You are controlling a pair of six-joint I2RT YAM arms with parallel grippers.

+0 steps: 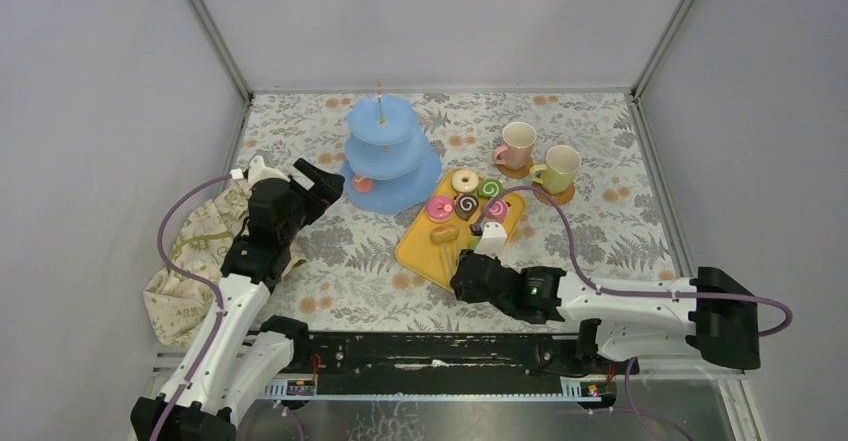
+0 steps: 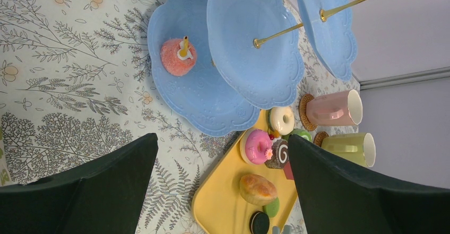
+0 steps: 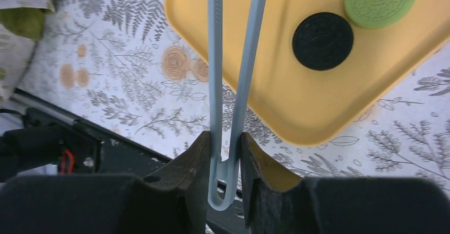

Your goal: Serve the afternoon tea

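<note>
A three-tier blue stand point(image 1: 390, 161) holds a pink-coated cake point(image 2: 178, 64) on its bottom tier. Right of it, the yellow tray point(image 1: 410, 251) carries donuts, swirl rolls, a bun point(image 2: 258, 189), a black round piece point(image 3: 322, 41) and a green one point(image 3: 380, 0). My right gripper holds blue-grey tongs point(image 3: 249, 43) between its fingers, over the tray's near end. My left gripper stands open left of the stand, nothing between its fingers.
Pink point(image 1: 517, 141) and green point(image 1: 562, 166) mugs stand on coasters at the back right. A crumpled cloth point(image 1: 180, 301) lies at the left under my left arm. The table's centre front is clear.
</note>
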